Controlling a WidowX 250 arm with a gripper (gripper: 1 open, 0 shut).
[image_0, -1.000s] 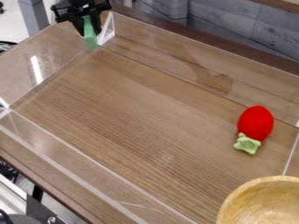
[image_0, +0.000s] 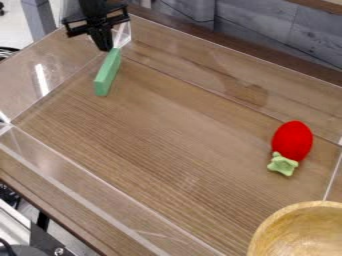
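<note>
My black gripper (image_0: 99, 42) is at the top left of the table, just above the upper end of a green bar (image_0: 108, 71) that lies flat, angled slightly, on the wood. The gripper looks shut, though its fingertips are small and dark, and the green bar lies apart below it.
A red rounded object (image_0: 293, 140) with a pale green piece (image_0: 282, 165) sits at the right. A yellow bowl (image_0: 297, 232) is at the bottom right corner. The middle of the wooden table (image_0: 174, 140) is clear.
The green bar was up at the gripper a second ago and has since moved down the table, away from it. The gripper has shifted only slightly.
</note>
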